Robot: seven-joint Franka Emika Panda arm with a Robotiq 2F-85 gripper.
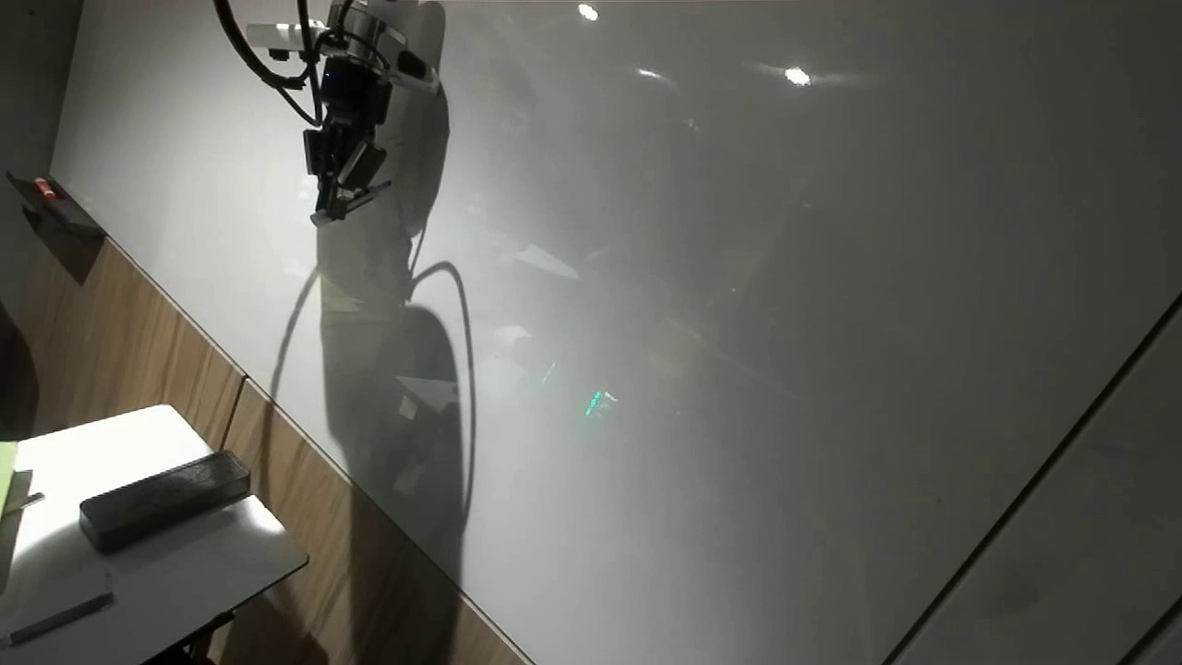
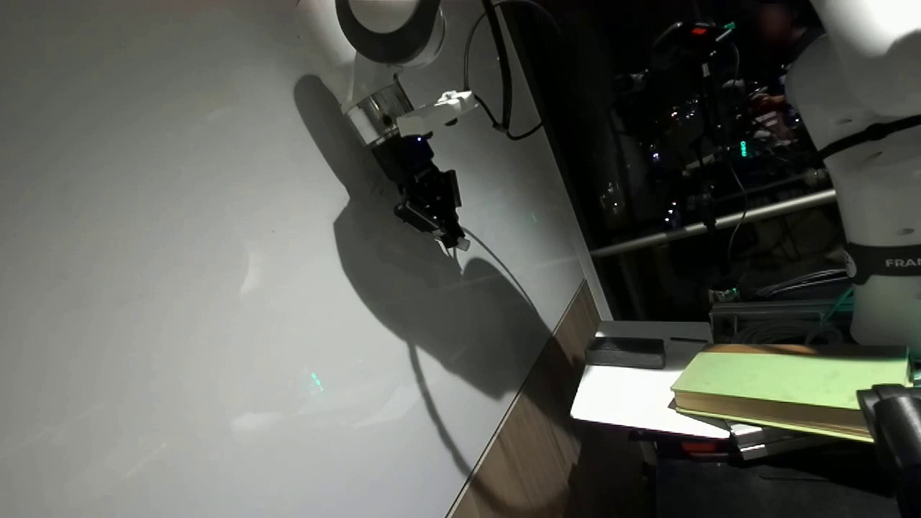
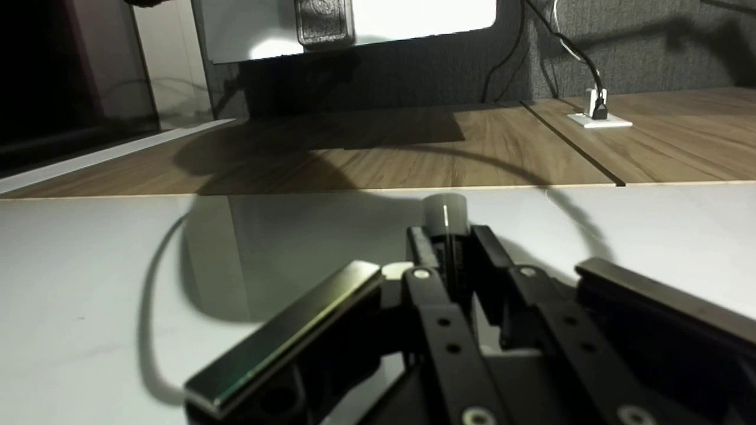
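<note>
In the wrist view my gripper is shut on a dark marker (image 3: 445,210) whose rounded grey end points away from the fingers. Behind it spreads a white, glossy whiteboard (image 1: 753,332), with no drawn strokes that I can make out. Exterior view 1 has the gripper (image 1: 335,209) at the upper left, in front of the board. From the other side, in exterior view 2, the gripper (image 2: 452,239) hangs near the upper middle with a small pale tip at its fingers. Whether the marker touches the board cannot be told.
A white side table (image 1: 111,449) carries a black eraser-like block (image 1: 166,499). On it too, a green book (image 2: 777,375) lies at the right. Wood panelling (image 1: 155,321) runs along the board's edge. A dark tray (image 1: 61,211) holds a red item. Most of the board is clear.
</note>
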